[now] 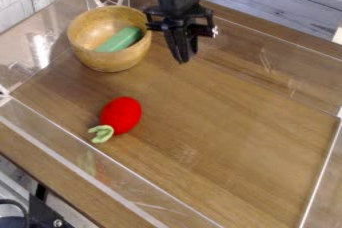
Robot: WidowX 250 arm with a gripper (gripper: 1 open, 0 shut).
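Note:
At the upper middle of the camera view, my black gripper [190, 52] points down just right of a wooden bowl [107, 62], above the tray floor. It is shut, with nothing visible between its fingers. In the bowl lies a green oblong object [120, 39]. A red object with a pale green top, like a vegetable [119, 116], lies on the wood at the lower left, well apart from the bowl and gripper.
The wooden tray floor [241, 142] is clear across the middle and right. Clear raised edges border it, and a pale plank wall [267, 2] stands at the back.

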